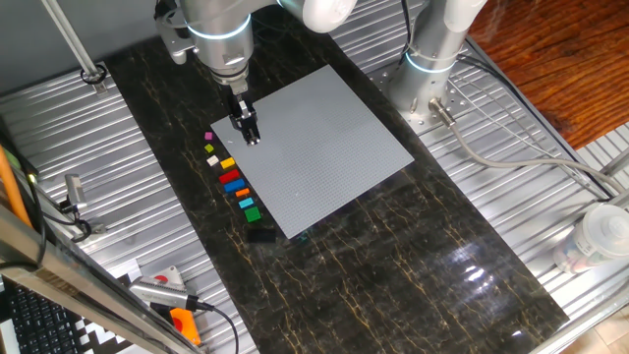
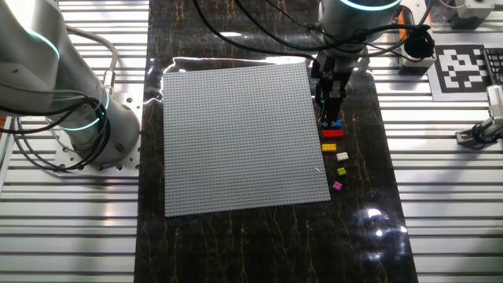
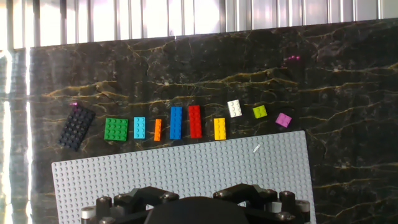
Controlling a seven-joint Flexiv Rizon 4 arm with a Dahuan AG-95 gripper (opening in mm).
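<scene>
My gripper is open, with a gap and nothing between its fingertips in the wrist view. In exterior view 1 the gripper (image 1: 252, 142) hangs over the grey baseplate (image 1: 324, 147), near its brick-side edge. A row of loose bricks lies beside that edge: black (image 3: 76, 127), green (image 3: 116, 129), light blue (image 3: 139, 127), orange (image 3: 158, 130), blue (image 3: 176, 123), red (image 3: 195, 121), yellow (image 3: 219, 129), white (image 3: 234, 109), lime (image 3: 259, 111) and pink (image 3: 283, 120). In exterior view 2 the arm hides part of the row.
The baseplate looks bare apart from a small white mark (image 3: 256, 149). Dark marbled tabletop (image 1: 393, 256) is free around it. My arm's base (image 2: 110, 134) stands across the plate from the bricks. Cables (image 2: 259, 47) cross exterior view 2. A clear tub (image 1: 595, 236) sits off the tabletop.
</scene>
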